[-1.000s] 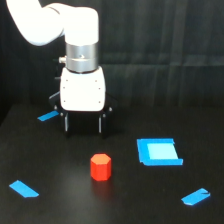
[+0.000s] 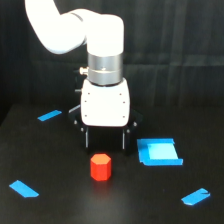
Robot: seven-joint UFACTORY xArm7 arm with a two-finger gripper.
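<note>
A red six-sided block [image 2: 101, 167] stands on the dark table, in the front middle of the view. My gripper [image 2: 105, 141] hangs open just above and seemingly behind it, two thin dark fingers spread wide. Nothing shows between them. Whether the fingertips reach the table surface is hard to tell. To the right lies a blue-edged square [image 2: 144, 152] with a pale blue middle, apart from both block and gripper.
Strips of blue tape lie at the left back [image 2: 50, 115], left front [image 2: 24, 189] and right front [image 2: 196, 197]. Bare dark table surrounds the block, and a dark curtain [image 2: 170, 60] closes off the back.
My gripper has moved right, lower in the view and closer to the red block. Its fingers remain apart. Block and blue square stay in place.
</note>
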